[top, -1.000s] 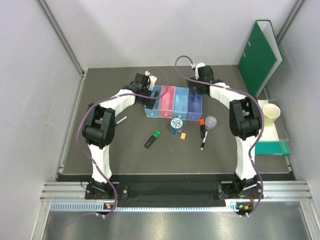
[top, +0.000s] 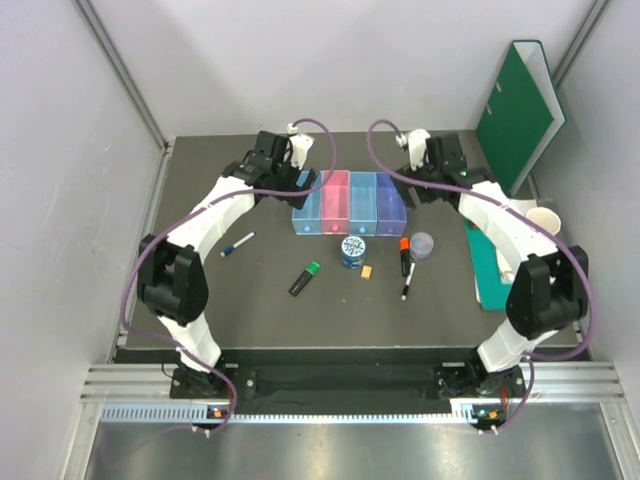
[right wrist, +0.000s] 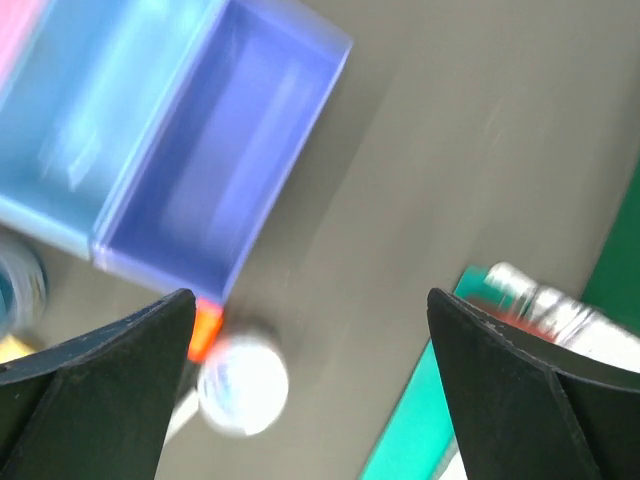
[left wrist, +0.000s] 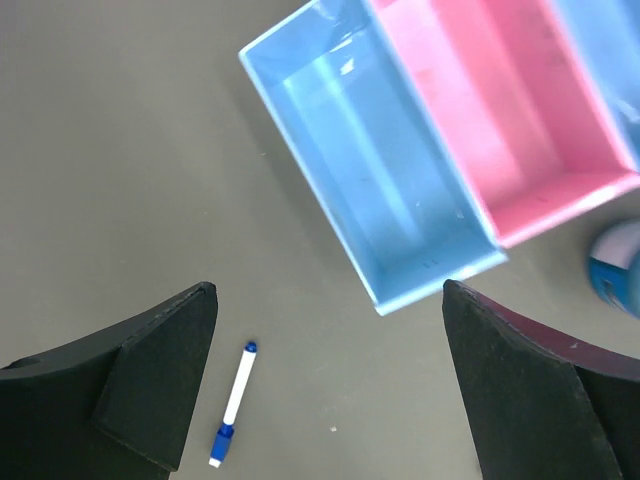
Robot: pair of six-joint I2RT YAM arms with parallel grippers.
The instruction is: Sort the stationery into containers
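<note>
Four coloured compartments stand in a row mid-table: blue point(top: 306, 215), pink point(top: 335, 215), blue point(top: 363, 205), purple point(top: 390, 215), all empty. Below lie a green-capped highlighter point(top: 304, 279), a blue round tin point(top: 353, 252), an orange block point(top: 366, 272), an orange-capped marker point(top: 405, 256), a white-black pen point(top: 408, 282) and a clear round item point(top: 421, 246). A blue-white marker point(left wrist: 236, 400) lies left. My left gripper point(top: 303, 192) is open above the left compartment's end, nothing between its fingers. My right gripper point(top: 410, 184) is open just right of the purple compartment, also empty.
A green binder point(top: 510, 105) stands at the back right. Teal folders point(top: 485, 270) and a cream cup point(top: 543, 219) lie at the right edge, partly behind the right arm. The left and front of the table are mostly clear.
Both arms have lifted and moved outward, away from the compartments; the right moved rightward more. The compartment row has straightened slightly since a second ago.
</note>
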